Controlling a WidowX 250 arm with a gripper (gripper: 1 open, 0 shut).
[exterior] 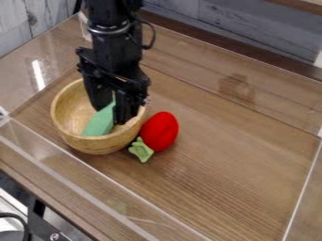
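My black gripper point(107, 94) hangs over the wooden bowl point(75, 132), its fingers reaching down to the bowl's inside. A green elongated object point(100, 123) lies in the bowl, partly hidden by the gripper. Whether the fingers touch it, and how far they are open, is unclear. Just right of the bowl lie a red oval object point(160, 130) and a small light-green piece point(142, 150).
The wooden table point(233, 165) is clear to the right and in front. A grey corrugated wall point(32, 24) runs along the back left. A black cable point(13, 226) lies at the lower left corner.
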